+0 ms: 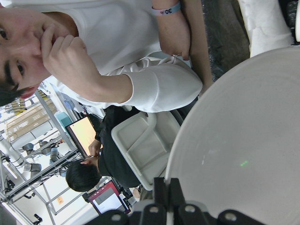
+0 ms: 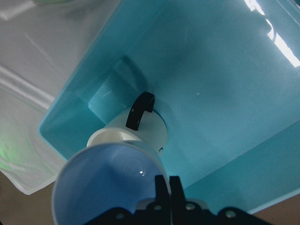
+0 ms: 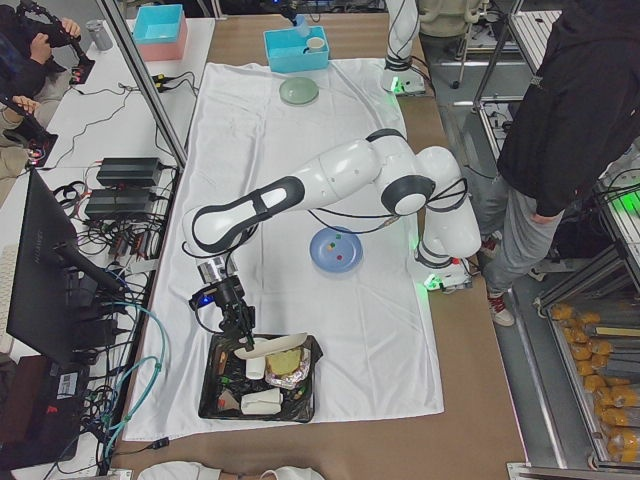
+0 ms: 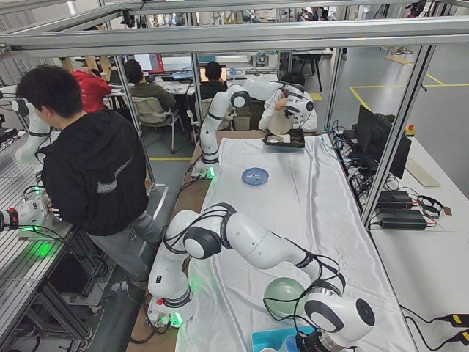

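My left gripper is shut on the rim of a cream plate, tilted edge-on over the black bin of white items, a foil tray and something yellow. My right gripper is shut on the rim of a blue cup, held over the light-blue bin. A white mug with a black handle is in that bin, partly hidden by the cup.
A blue plate lies midtable, a green plate near the light-blue bin. The white cloth is otherwise largely clear. A person sits close beyond the black bin; another stands beside the table.
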